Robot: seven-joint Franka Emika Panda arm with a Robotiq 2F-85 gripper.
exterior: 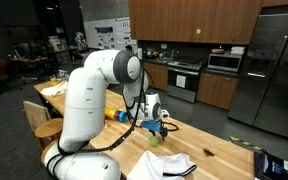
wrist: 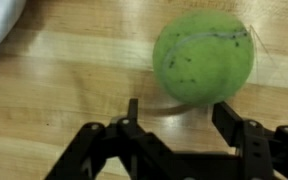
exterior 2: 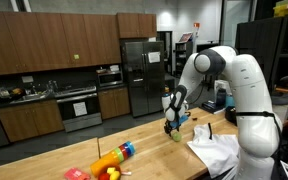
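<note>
A fuzzy green ball (wrist: 204, 55) fills the upper right of the wrist view, its lower edge blurred near the right fingertip. My gripper is open, with a gap between its dark fingers; most of the ball lies ahead of the tips. From outside, the ball (exterior: 154, 141) shows low on the wooden table, just under the gripper (exterior: 155, 128). The other exterior view has the ball (exterior 2: 176, 136) below the gripper (exterior 2: 171, 124) too; contact between them cannot be made out.
A white cloth (exterior: 168, 165) lies on the near side of the table. A yellow, orange and blue tube (exterior 2: 112, 158) and a pinkish-red item (exterior 2: 77, 173) sit off to the other side. Bare wood (exterior: 219, 140) stretches to the right, with a dark object (exterior: 272, 165) at the edge.
</note>
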